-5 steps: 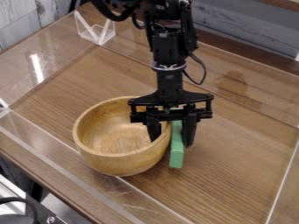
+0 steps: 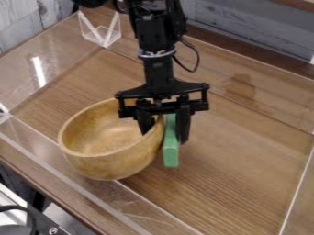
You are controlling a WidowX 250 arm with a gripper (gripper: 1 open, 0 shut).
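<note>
My black gripper [image 2: 163,117] is low over the right rim of a tan wooden bowl [image 2: 92,138], shut on a green block [image 2: 171,154] that hangs upright just outside the bowl's right side. The fingertips are partly hidden behind the block and the dark housing.
A clear plastic stand [image 2: 101,27] stands at the back left. The wooden table [image 2: 240,174] is clear to the right and behind, with a pale wall along the back. A dark cable lies at the lower left edge.
My gripper and the green block have moved left and slightly up, and the bowl has shifted left along with them.
</note>
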